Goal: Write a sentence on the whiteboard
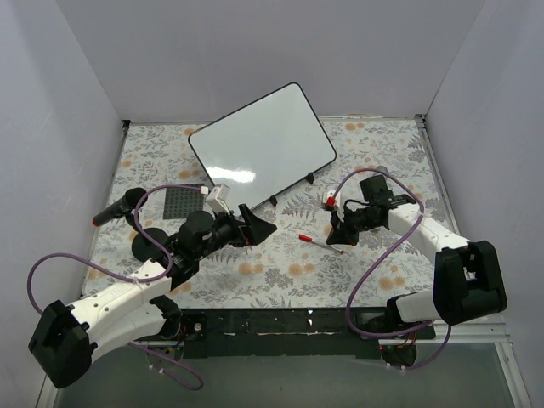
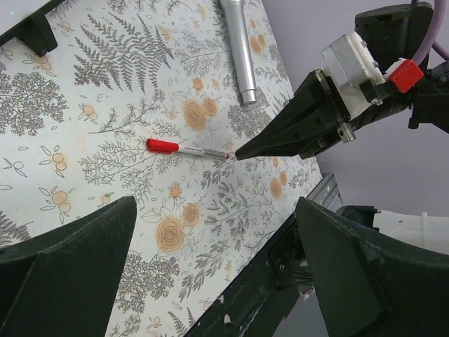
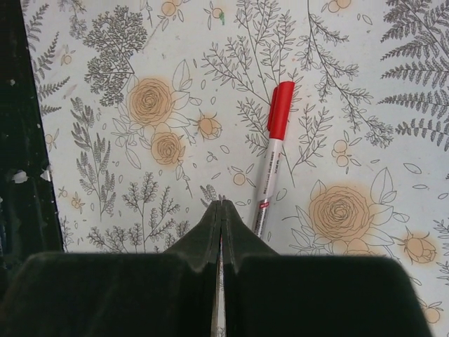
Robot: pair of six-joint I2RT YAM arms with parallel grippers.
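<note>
A white whiteboard (image 1: 263, 144) stands tilted at the back. A red-capped marker lies on the patterned mat in the middle, lengthwise below my right gripper in the right wrist view. My left gripper (image 1: 258, 229) stands open left of the marker. My right gripper is above the marker's tail end, its fingertips close together; whether anything is between them or how far open they are is unclear.
A silver cylinder (image 2: 239, 53) lies to the right, behind the right arm. A dark grid pad (image 1: 183, 202) and a black round stand (image 1: 149, 245) are at the left. The front centre of the mat is mostly clear.
</note>
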